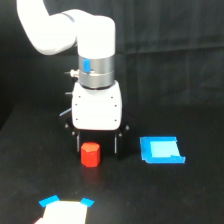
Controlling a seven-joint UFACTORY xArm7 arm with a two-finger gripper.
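Note:
A small red block (90, 155) stands on the dark table, left of the middle of the view. Just above it, and perhaps somewhat behind it, is my gripper (97, 146), pointing down on the white arm. Its two thin dark fingers (116, 144) are spread wide, and nothing is held between them. Whether the fingertips reach down to the block's height cannot be told from this one view.
A blue-taped square with a pale center (164, 149) lies flat on the right. At the front left edge is another pale patch (65, 212) with blue tape at its corners. Bare dark table lies between them.

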